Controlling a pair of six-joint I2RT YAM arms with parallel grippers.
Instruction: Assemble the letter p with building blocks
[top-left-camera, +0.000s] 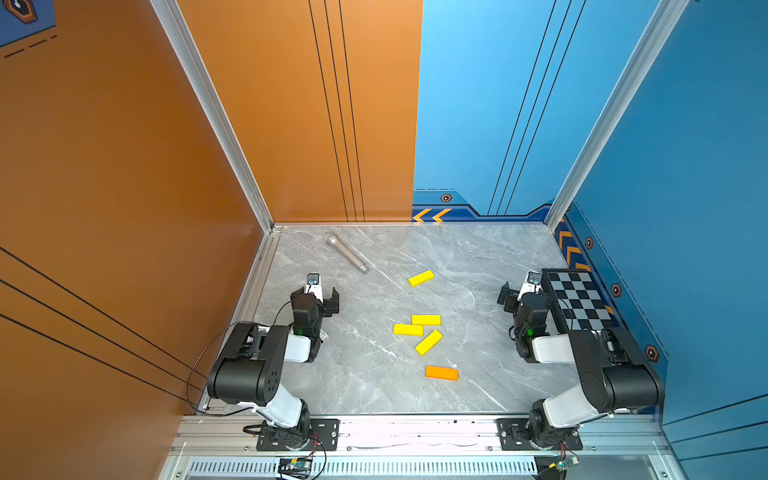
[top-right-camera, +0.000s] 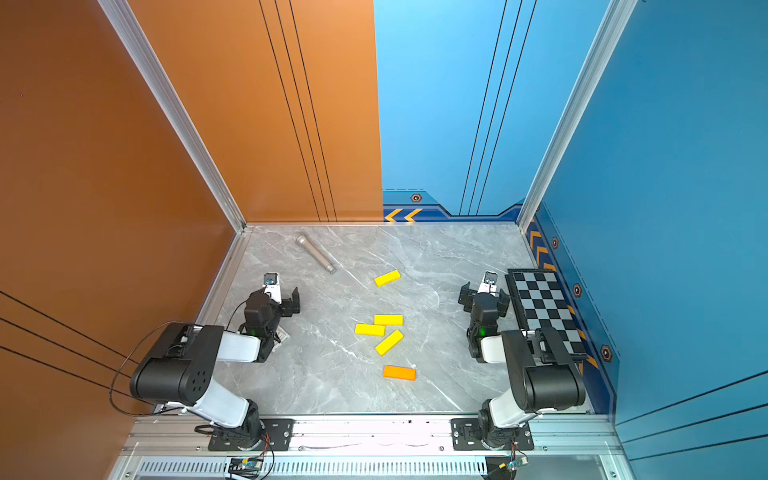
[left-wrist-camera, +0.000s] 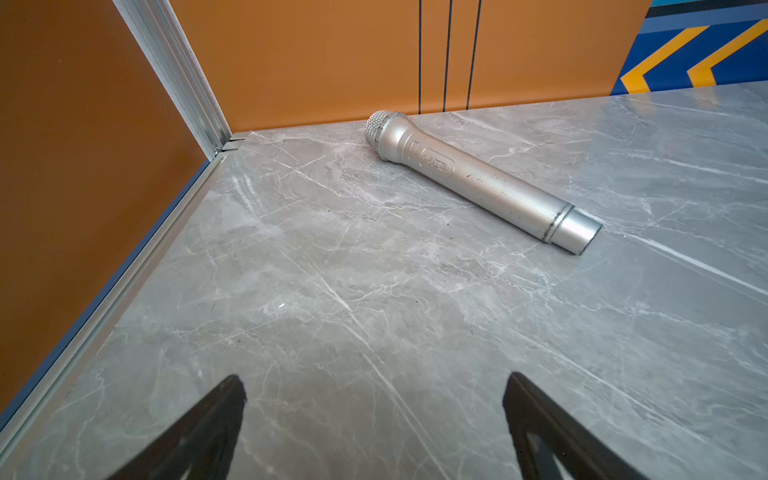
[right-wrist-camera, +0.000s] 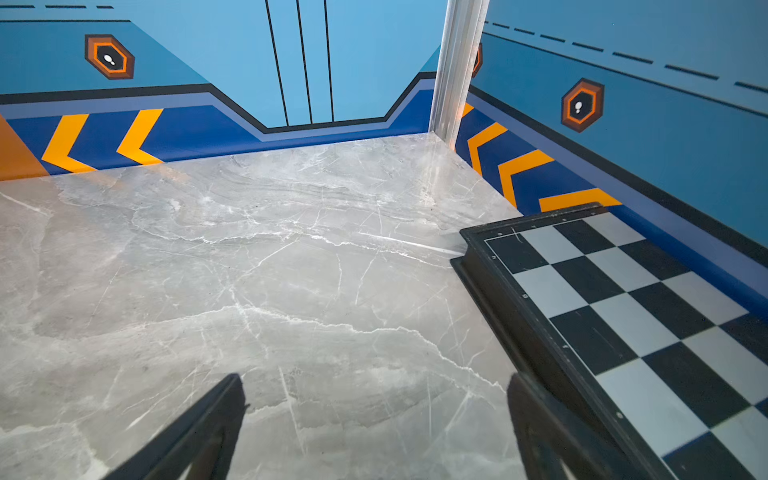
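Several yellow blocks and one orange block lie apart from my grippers on the middle of the table. The far yellow block (top-left-camera: 421, 277) sits alone, slightly angled. Two level yellow blocks, one on the left (top-left-camera: 408, 329) and one on the right (top-left-camera: 426, 320), lie close together, offset from each other. Just in front of them is a diagonal yellow block (top-left-camera: 429, 342). Nearest the front edge is the orange block (top-left-camera: 441, 373). My left gripper is open and empty, left of the blocks. On the right side, my right gripper also stands open, nothing between its fingers.
A silver microphone (left-wrist-camera: 488, 180) lies at the back left, ahead of the left gripper. A black-and-white checkered board (right-wrist-camera: 640, 320) is along the right wall, close beside the right gripper. Bare grey table (top-right-camera: 432, 264) separates the blocks from both arms.
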